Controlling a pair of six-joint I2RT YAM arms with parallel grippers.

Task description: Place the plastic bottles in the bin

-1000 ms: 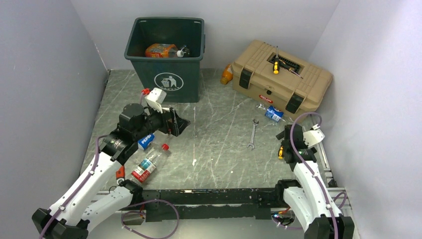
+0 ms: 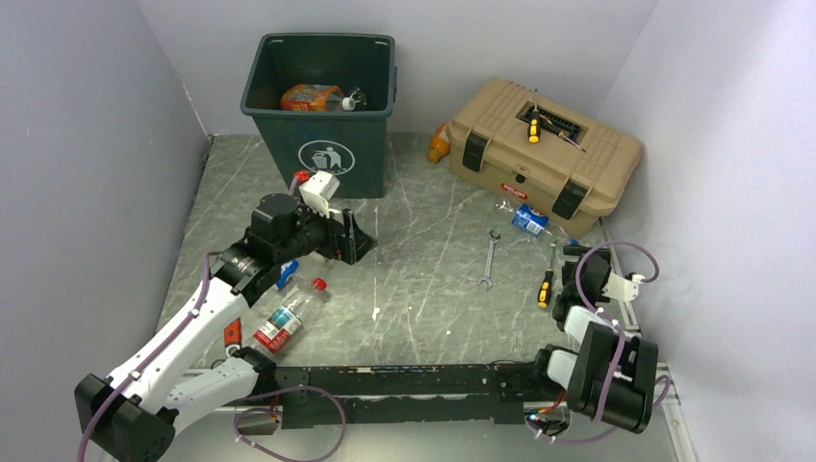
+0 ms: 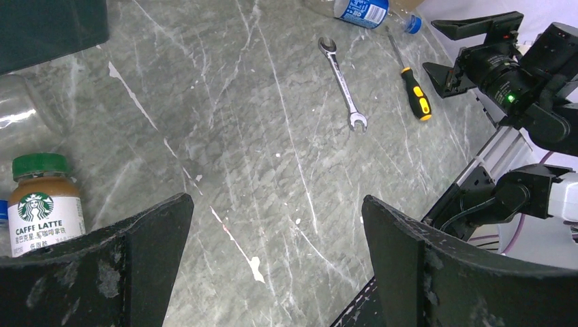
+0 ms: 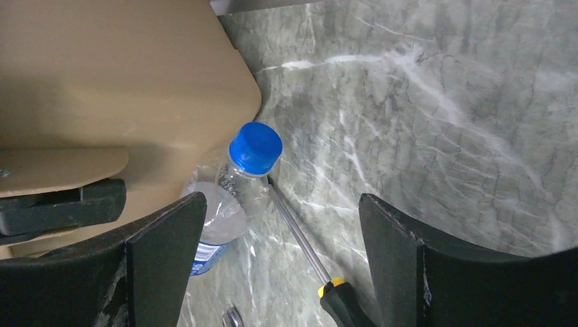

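Observation:
A blue-capped plastic bottle (image 2: 529, 219) (image 4: 232, 191) lies against the tan toolbox (image 2: 544, 164). My right gripper (image 2: 577, 260) is above its capped end, fingers apart, nothing held. My open left gripper (image 2: 348, 241) hangs over the left middle, near a red-capped bottle (image 2: 293, 318), a blue-label bottle (image 2: 285, 272) and a brown Starbucks bottle (image 3: 45, 218). An orange bottle (image 2: 438, 144) lies by the toolbox. The green bin (image 2: 320, 164) holds bottles.
A wrench (image 2: 489, 260) and screwdriver (image 2: 545, 289) lie on the grey surface; more tools sit on the toolbox lid. An orange tool (image 2: 232, 336) is at front left. The centre is clear. Walls bound the back and sides.
My right arm has shifted, its gripper moving right and its upper links turning. My left arm has moved slightly right over the last second.

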